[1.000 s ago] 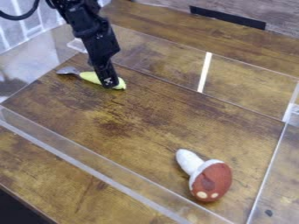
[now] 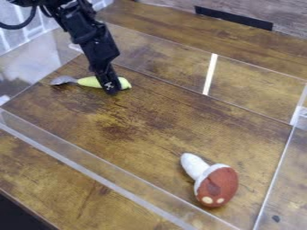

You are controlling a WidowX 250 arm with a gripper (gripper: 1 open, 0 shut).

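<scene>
In the camera view, a pale yellow-green object (image 2: 88,82) with a grey spoon-like end (image 2: 64,80) lies at the left of the wooden surface. My black gripper (image 2: 110,88) reaches down from the top left onto its right part, partly covering it. The fingers look shut, but whether they have any of the object between them cannot be told.
A toy mushroom (image 2: 210,180) with a red cap and white stem lies at the lower right. Clear panel edges run around the wooden area (image 2: 156,126), whose middle is free. A white strip (image 2: 211,75) is at the upper right.
Over the last second the yellow-green object has turned slightly, its grey end shifting down and left, with my gripper moving slightly along. The mushroom is unmoved.
</scene>
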